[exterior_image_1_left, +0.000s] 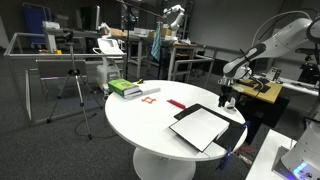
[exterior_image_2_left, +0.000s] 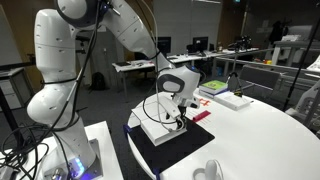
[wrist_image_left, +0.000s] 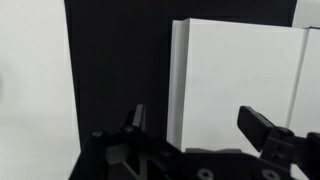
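Note:
A white box or thick book (exterior_image_1_left: 200, 129) lies flat on a black mat (exterior_image_1_left: 178, 143) on the round table. In the wrist view, the white box (wrist_image_left: 235, 85) shows its pale side edge (wrist_image_left: 178, 85) and a seam near its right end. My gripper is open over it, with one finger (wrist_image_left: 138, 118) over the black mat beside the box and the other (wrist_image_left: 252, 127) over its white top. No object shows between the fingers. In exterior view 2 the gripper (exterior_image_2_left: 176, 126) hangs close above the white box (exterior_image_2_left: 160, 128); contact cannot be told.
A white mug (exterior_image_2_left: 213, 170) stands near the table's edge. A red object (exterior_image_1_left: 176, 103), an orange item (exterior_image_1_left: 150, 99) and a green-and-white box (exterior_image_1_left: 140, 88) lie farther along the table. Much of the white tabletop (exterior_image_1_left: 140, 118) is bare.

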